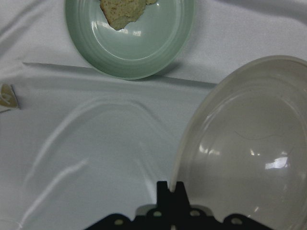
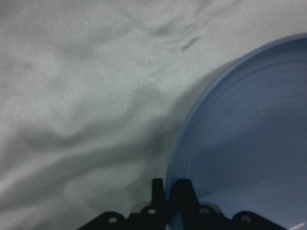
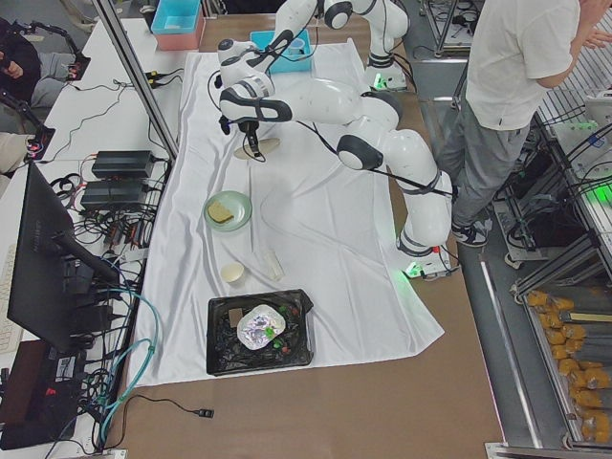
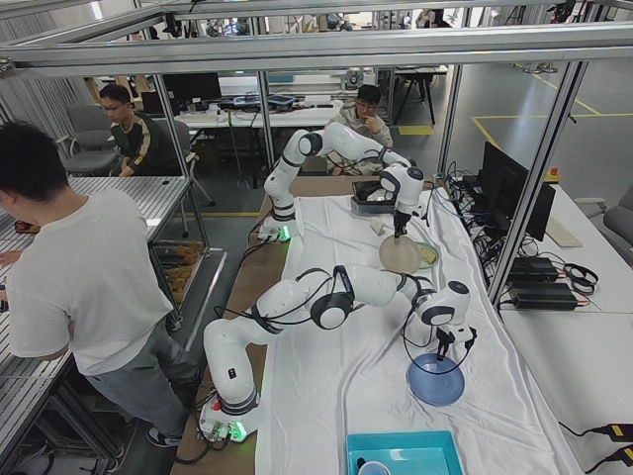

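Observation:
A beige plate (image 4: 400, 256) is under my left gripper, whose fingertips are closed on its rim in the left wrist view. My right gripper has its fingers on either side of the rim of a blue plate (image 2: 244, 139), closed on it. A green plate (image 3: 227, 216) with bread (image 1: 120, 12) lies beside the beige plate, toward the camera left end of the cloth. A pale cup (image 3: 231, 273) stands beyond it.
A black tray (image 3: 220, 335) with a container sits at one end of the white cloth, a cyan bin (image 4: 401, 450) at the other. Cables and a monitor line the side. The middle of the cloth is largely clear.

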